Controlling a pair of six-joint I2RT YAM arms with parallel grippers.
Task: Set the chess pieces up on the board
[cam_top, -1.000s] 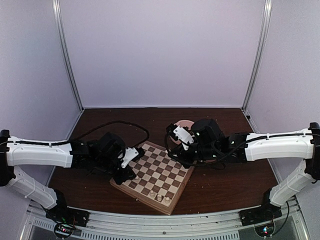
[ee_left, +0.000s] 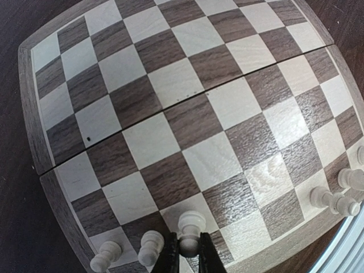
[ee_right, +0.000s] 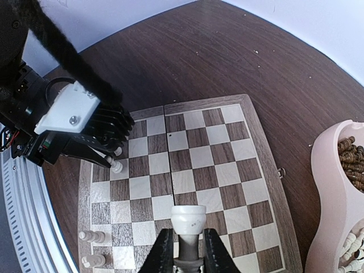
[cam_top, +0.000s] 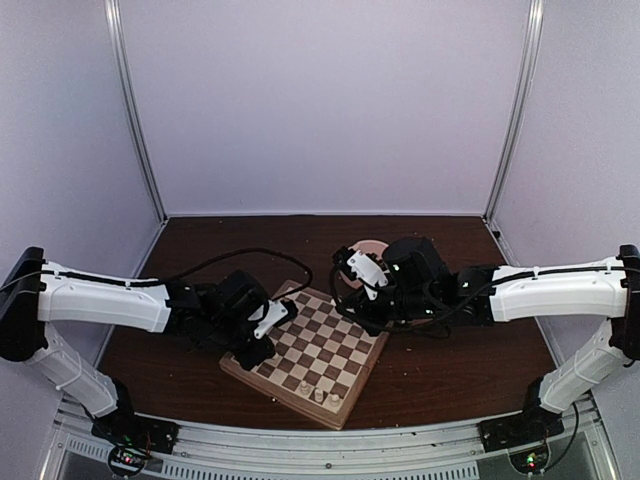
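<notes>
The wooden chessboard [cam_top: 320, 345] lies on the table, turned at an angle. At its left edge my left gripper is shut on the head of a white chess piece [ee_left: 192, 220], which appears upright over a square near the edge. Two more white pieces [ee_left: 151, 248] [ee_left: 106, 256] stand beside it. Over the board, my right gripper is shut on another white piece [ee_right: 189, 218], its broad end pointing away from the fingers. Several white pieces [cam_top: 319, 395] stand at the board's near corner. Both sets of fingertips are hidden in the top view.
A pink container [ee_right: 325, 170] right of the board holds dark pieces [ee_right: 351, 165] and white pieces [ee_right: 352, 250]. The middle squares are empty. In the right wrist view, the left arm [ee_right: 68, 119] reaches in close to the board's edge.
My left gripper has shifted a little to the right over the board's left edge, covering a piece that showed there before. The right arm has stayed where it was.
</notes>
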